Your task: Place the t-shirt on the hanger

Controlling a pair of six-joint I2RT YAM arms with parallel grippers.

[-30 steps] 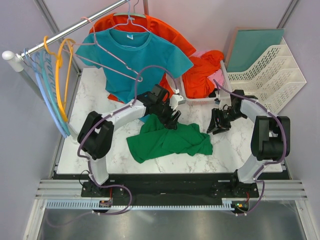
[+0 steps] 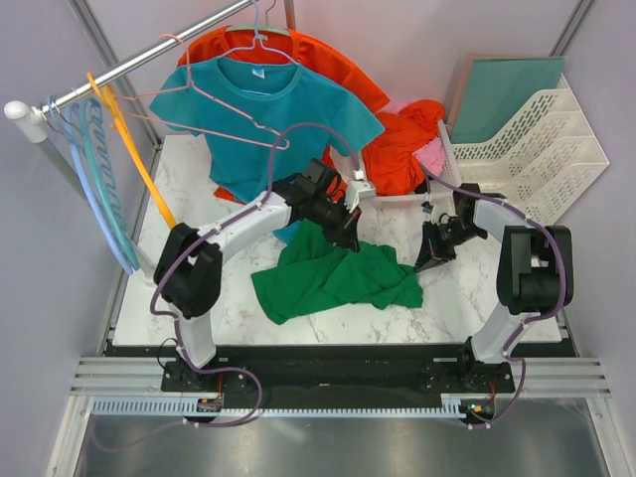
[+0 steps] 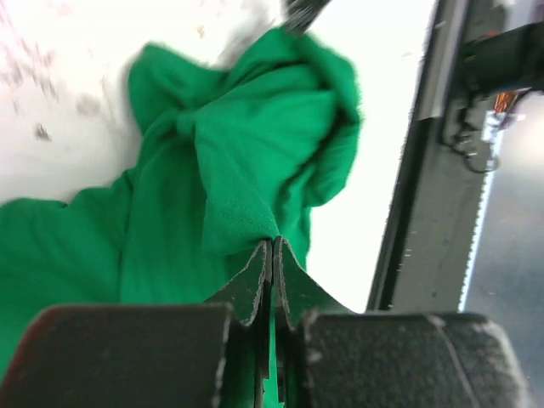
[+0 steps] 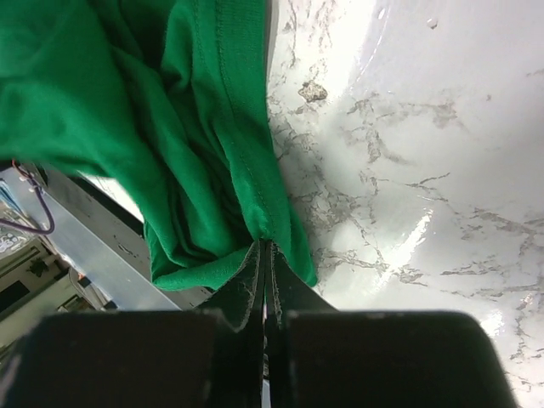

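Observation:
A green t-shirt (image 2: 308, 288) lies crumpled on the white table. My left gripper (image 2: 353, 246) is shut on it near its middle; in the left wrist view a fold of the green shirt (image 3: 238, 204) meets the closed fingertips. My right gripper (image 2: 420, 268) is shut at the shirt's right end; in the right wrist view green cloth (image 4: 212, 170) sits at its closed tips. Coloured hangers (image 2: 129, 139) hang on the rail at the upper left, with a teal t-shirt (image 2: 248, 119) on one.
A bin with red clothing (image 2: 397, 149) and white baskets (image 2: 537, 159) stand at the back right. Bare marble table (image 2: 169, 308) shows left and right of the green shirt.
Both grippers have shut on the green shirt, which lies as before. The left arm has shifted slightly; the yellow hangers have swung a little.

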